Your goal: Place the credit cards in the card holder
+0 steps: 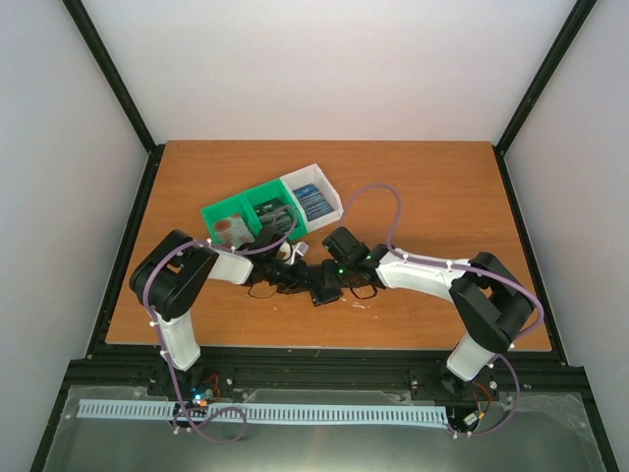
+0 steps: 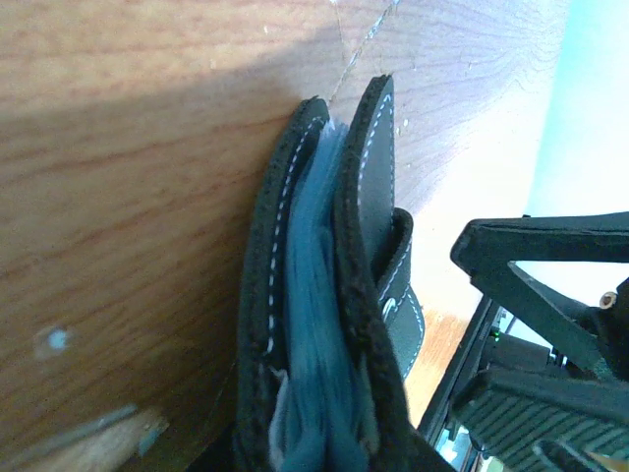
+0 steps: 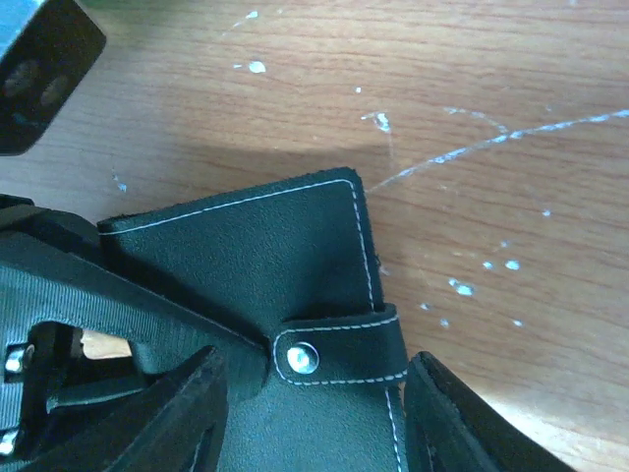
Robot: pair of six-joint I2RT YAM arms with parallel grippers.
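The black card holder (image 1: 325, 294) is near the table's front middle, between both grippers. In the left wrist view the holder (image 2: 369, 187) stands edge-on, its covers spread slightly around clear bluish sleeves (image 2: 319, 295). My left gripper (image 1: 304, 280) is shut on the holder; its own fingertips are hidden low in its wrist view. Over the snap strap (image 3: 344, 349), my right gripper is open, one finger on either side. A left-gripper finger (image 3: 128, 305) crosses the cover. Bluish cards (image 1: 313, 202) lie in the white box behind.
Behind the left arm stands a green two-compartment bin (image 1: 208, 213) with flat items inside, against the white box (image 1: 335, 200). The grippers are very close together, leaving little room between them. The right rear of the table (image 1: 442, 197) is clear.
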